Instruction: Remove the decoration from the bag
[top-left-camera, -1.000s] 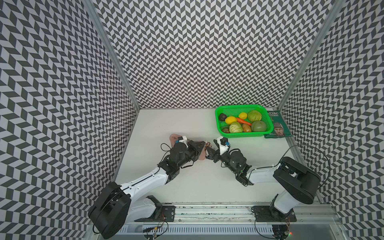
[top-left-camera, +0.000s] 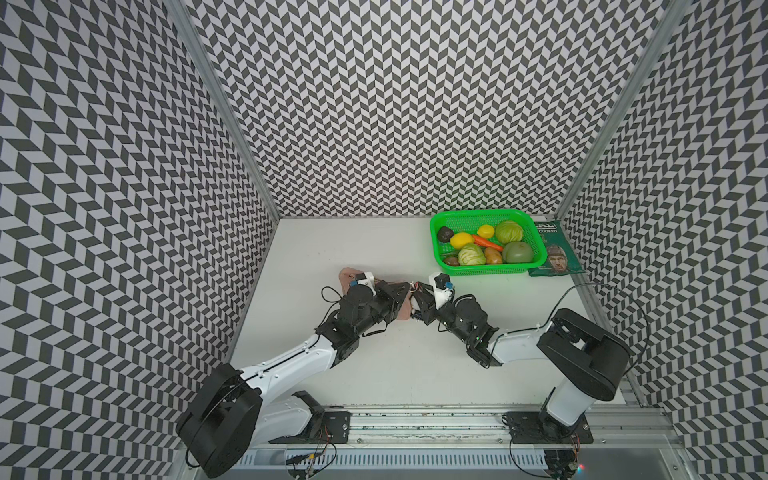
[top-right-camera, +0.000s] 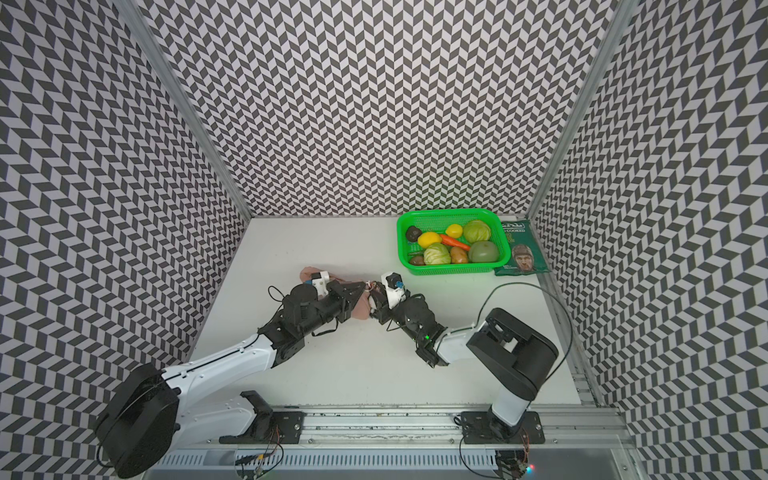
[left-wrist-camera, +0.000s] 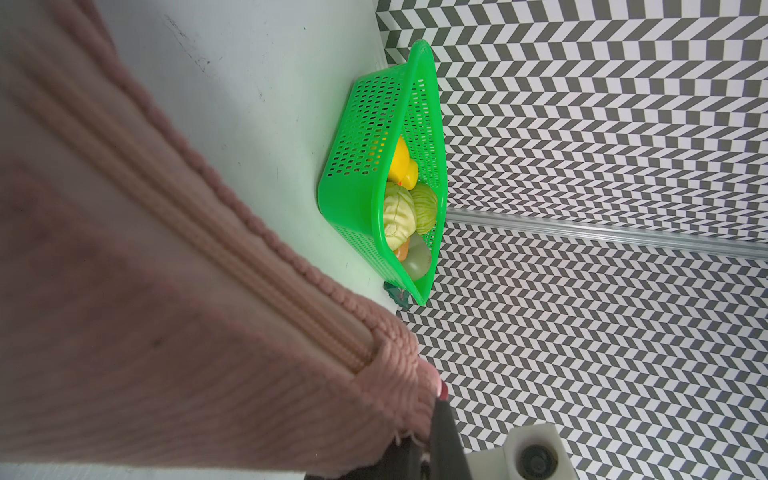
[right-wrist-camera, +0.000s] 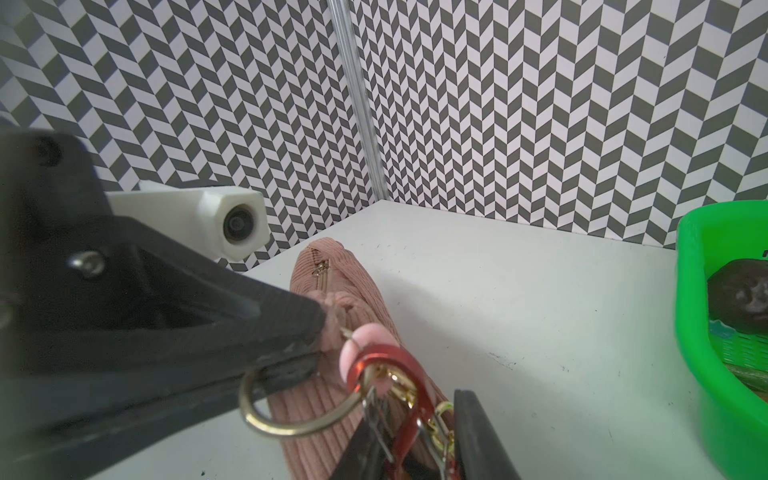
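Observation:
A pink corduroy bag (left-wrist-camera: 240, 320) with a zipper lies on the table, mostly under my left arm in the top views. From its end hangs a decoration (right-wrist-camera: 392, 356): a pink bead, a red clasp and gold links, with a large gold ring (right-wrist-camera: 308, 428) beside it. My left gripper is shut at the bag's end, close to the ring; what thin part it may pinch is hard to see. My right gripper is part open, its fingers (right-wrist-camera: 484, 440) on either side of the red clasp.
A green basket (top-left-camera: 489, 273) of fruit and vegetables stands at the back right, with a dark green packet (top-left-camera: 557, 260) beside it. The table (top-left-camera: 352, 240) behind the bag and the front area are clear.
My right gripper has moved left, up to the bag's end where the decoration hangs. My left arm and the bag have stayed in place.

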